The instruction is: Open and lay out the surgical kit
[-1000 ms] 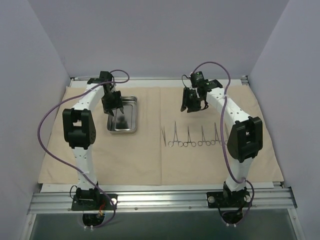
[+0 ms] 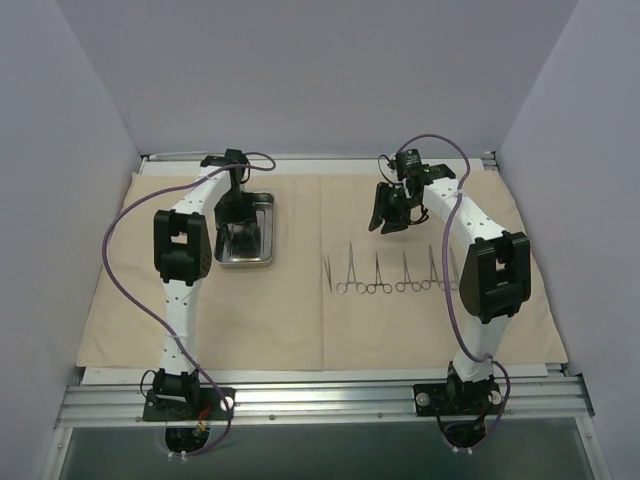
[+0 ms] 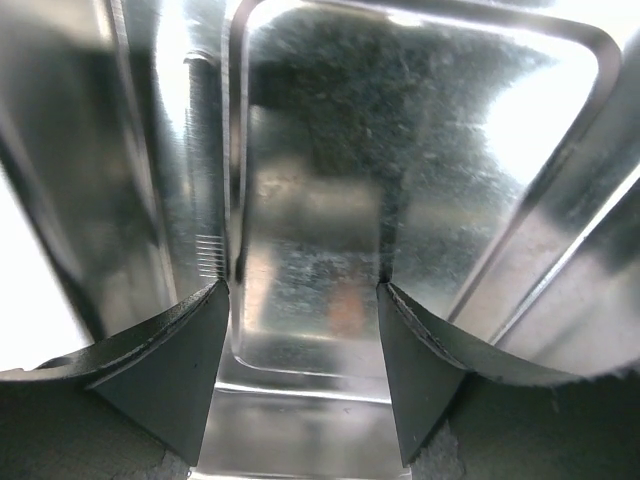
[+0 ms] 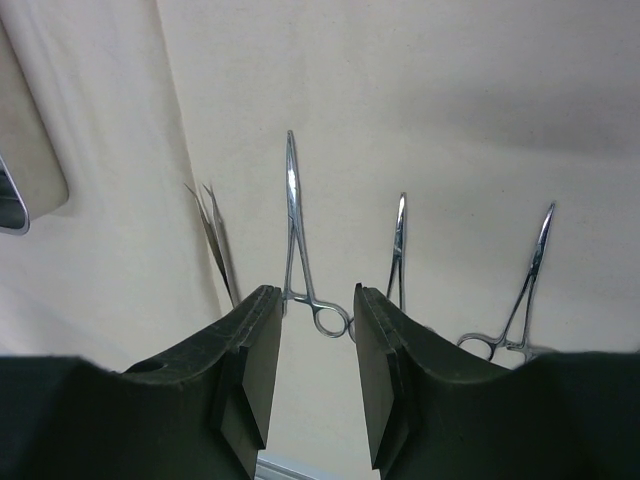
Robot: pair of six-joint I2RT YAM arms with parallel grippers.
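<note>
The metal tray [image 2: 243, 265] stands on the cloth at the left. Low over its floor, my left gripper is open with nothing between its fingers. A slim metal handle [image 3: 205, 150], perhaps a scalpel's, lies along the tray's left side, its ridged end close by the left fingertip. On the right half of the cloth, tweezers [image 2: 327, 273] lie left of a row of several ring-handled instruments, among them a long clamp [image 4: 294, 220]. Above that row hangs my right gripper, open and empty, clear of the tools.
Tray walls [image 3: 130, 130] rise close around the left gripper. Bare cloth [image 2: 270, 320] lies in front of the tray, and more is free at the right of the row. A fold line [image 2: 321, 330] runs down the cloth's middle.
My left gripper has moved right and lower into the tray. The right gripper has shifted slightly right and forward, still open.
</note>
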